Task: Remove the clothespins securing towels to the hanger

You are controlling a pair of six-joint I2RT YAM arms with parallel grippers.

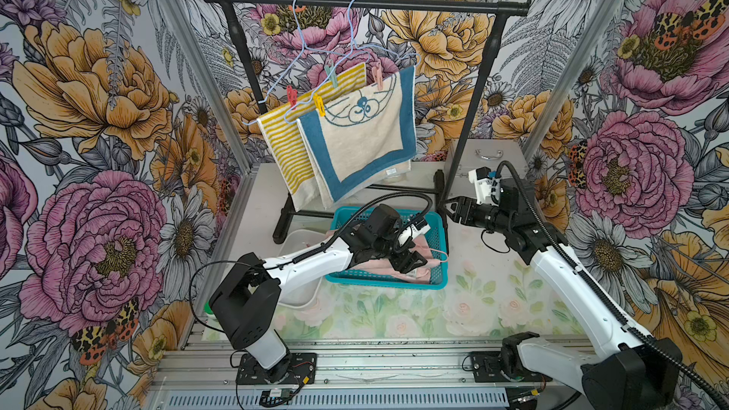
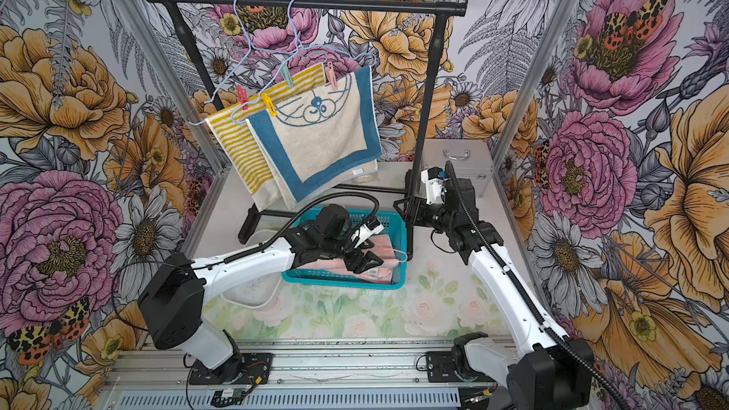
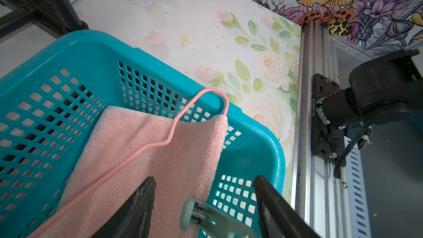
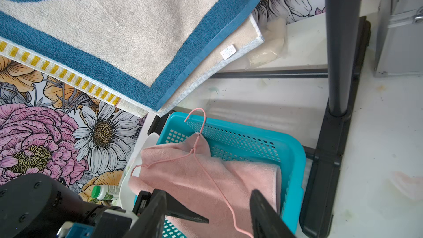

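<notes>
Over the teal basket [image 3: 105, 46], my left gripper stands partly open. A grey-green clothespin [image 3: 216, 222] lies between its fingers with a gap on both sides, at the edge of the pink towel [image 3: 123, 136]. A pink hanger [image 3: 145, 147] rests on that towel. My right gripper is open and empty, right of the basket in the top left view. On the rack hang a yellow-striped towel [image 1: 282, 153] and a blue-bordered towel [image 1: 364, 129], with red [image 1: 291, 95], yellow [image 1: 319, 105], green [image 1: 332, 76] and pink [image 1: 378, 76] clothespins at their tops.
The black rack [image 1: 364, 1] spans the back, its right post [image 4: 343, 39] close to my right gripper. A white tray [image 1: 302, 294] sits left of the basket and a metal case [image 1: 486, 155] stands back right. The flowered table front is clear.
</notes>
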